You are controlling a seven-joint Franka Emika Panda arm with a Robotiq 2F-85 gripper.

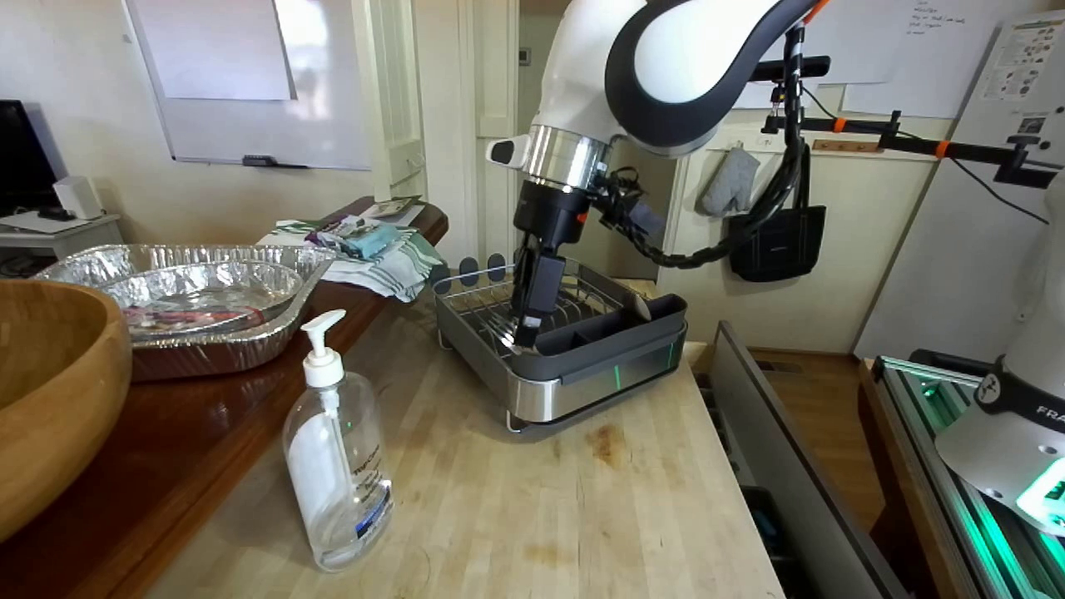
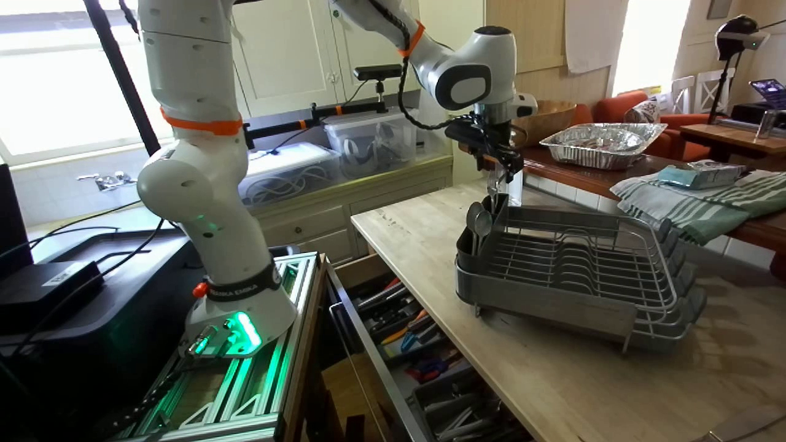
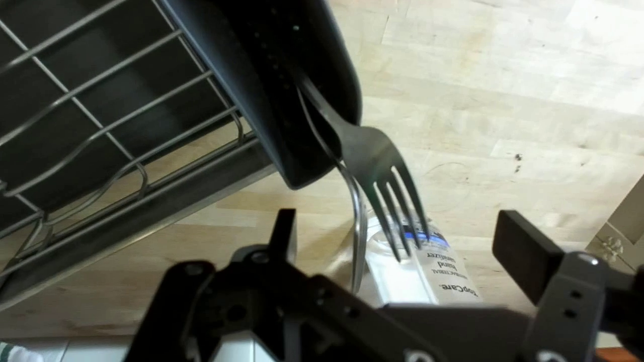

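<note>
Two metal forks stick out of the dark cutlery holder [image 3: 341, 72] at the end of the dish rack [image 1: 559, 399], tines outward. In the wrist view one fork [image 3: 365, 151] shows its flat face, and the second fork [image 3: 360, 241] is seen edge-on beside it. My gripper is open, and the tines appear in the gap between its fingers, nearer the left one; contact cannot be made out. From outside, the gripper [image 1: 527, 328] points down over the holder's fork end. Spoons [image 2: 482, 223] stand in another part of the holder.
A hand sanitizer bottle [image 1: 337, 469] stands on the wooden counter [image 1: 559, 519]. Beside the counter, an open drawer [image 2: 412, 346] holds utensils and tools. Foil trays [image 1: 200, 299] and a wooden bowl [image 1: 60, 379] sit on the raised ledge.
</note>
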